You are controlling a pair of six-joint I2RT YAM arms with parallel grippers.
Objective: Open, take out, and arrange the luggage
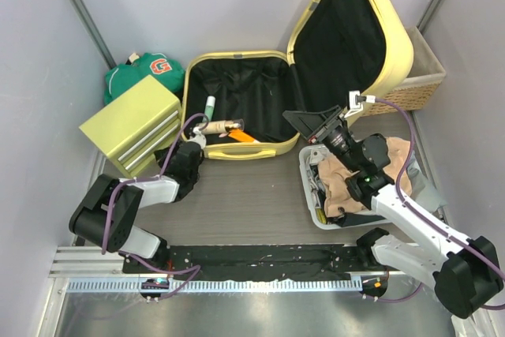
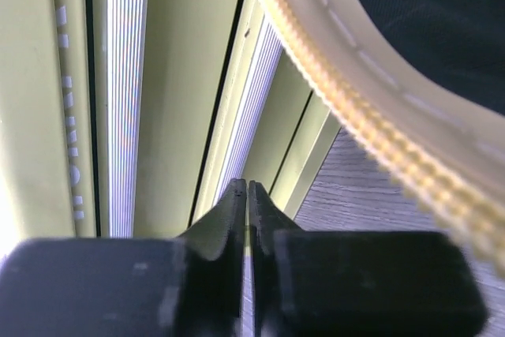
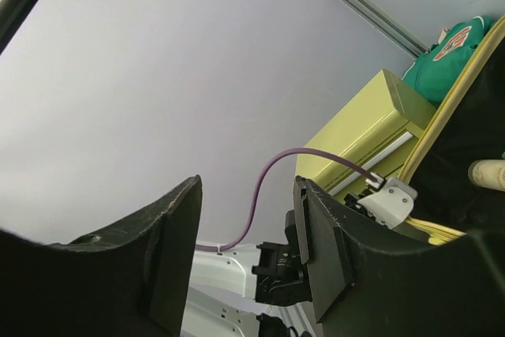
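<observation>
The yellow suitcase (image 1: 241,149) lies open at the back, its lid (image 1: 398,41) tilted up on the right. In its base are a beige bottle (image 1: 213,127), a pale green tube (image 1: 210,106) and an orange item (image 1: 241,136). A yellow-green drawer cabinet (image 1: 130,120) stands at the left, its drawer fronts (image 2: 177,76) looking flush. My left gripper is shut in front of those fronts, beside the suitcase rim, with nothing showing between its fingertips. High between suitcase and tray, my right gripper stands open and empty.
A white tray (image 1: 306,175) at the right holds a tan cloth (image 1: 339,187) and small items, partly under the right arm. Behind the lid stands a wicker basket (image 1: 422,88). A green bag (image 1: 126,78) sits behind the cabinet. Bare floor (image 1: 252,195) lies in the middle.
</observation>
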